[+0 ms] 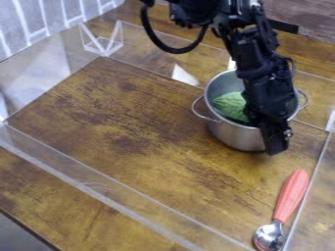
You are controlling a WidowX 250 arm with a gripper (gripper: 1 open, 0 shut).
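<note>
A steel pot (222,129) with side handles stands on the right half of the wooden table, a green cabbage-like vegetable (228,103) inside it. The black arm comes down from the top over the pot, and its gripper (269,137) is low at the pot's right side, over the rim, partly covering the inside. Whether the fingers are open or shut on anything is unclear.
A red-handled spoon or scoop (283,214) lies at the lower right. The left and centre of the table (105,147) are bare. Clear plastic edging borders the work area.
</note>
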